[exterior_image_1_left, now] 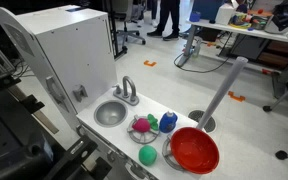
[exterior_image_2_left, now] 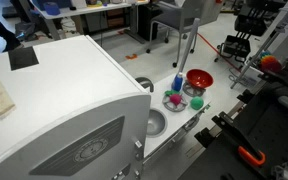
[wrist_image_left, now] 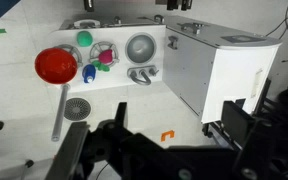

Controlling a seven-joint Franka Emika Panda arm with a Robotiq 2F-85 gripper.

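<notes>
In the wrist view my gripper stands open, with nothing between its widely parted dark fingers. Well clear of it, a toy kitchen counter runs across the upper part of that view. On the counter rests a red pan (exterior_image_1_left: 193,150) with a long pale handle. Beside the pan stands a small blue object (exterior_image_1_left: 168,122). A pink item (exterior_image_1_left: 138,115) with some green next to it lies on a burner. Nearer the front edge sits a round green object (exterior_image_1_left: 147,155). The grey sink (exterior_image_1_left: 110,113) looks empty.
A faucet (wrist_image_left: 140,75) rises behind the sink. The tall white cabinet (exterior_image_1_left: 72,55) stands at the counter's sink end, a large obstacle. A round drain (wrist_image_left: 77,108) lies in the floor. Chairs and a cluttered table (exterior_image_1_left: 249,28) are farther off.
</notes>
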